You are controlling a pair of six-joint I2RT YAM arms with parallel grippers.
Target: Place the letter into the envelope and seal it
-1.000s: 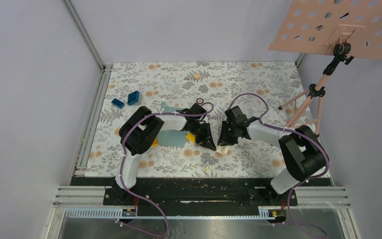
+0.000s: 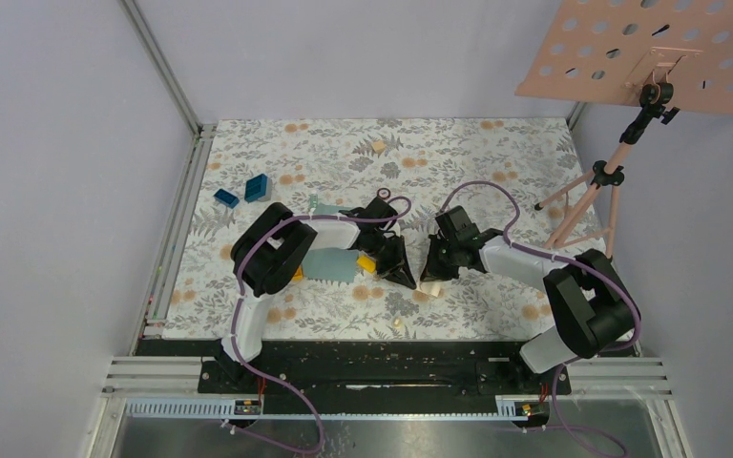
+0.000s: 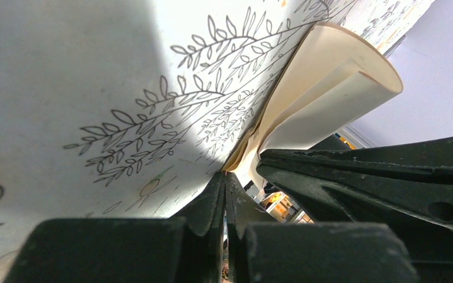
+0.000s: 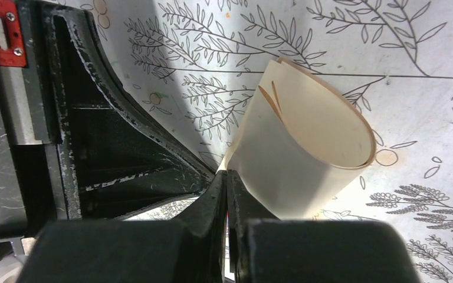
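Note:
A cream folded paper piece (image 2: 431, 289) lies near the front middle of the table. In the left wrist view the paper (image 3: 309, 94) is curled, with layers inside the fold; I cannot tell letter from envelope. My left gripper is shut, and the paper's creased left edge runs up to its fingertips, not pinched. From the right wrist view, the curled paper (image 4: 307, 135) stands open like a loop on the table. My right gripper is shut right at the paper's near side, with nothing seen between its fingers.
A teal mat (image 2: 332, 265) lies under the left arm, with a yellow object (image 2: 366, 262) beside its right edge. A blue box (image 2: 258, 188) and a smaller blue piece (image 2: 226, 197) sit at the far left.
My right arm has shifted slightly to the right and toward the front edge. The left arm has stayed put, and the paper lies at about the same place.

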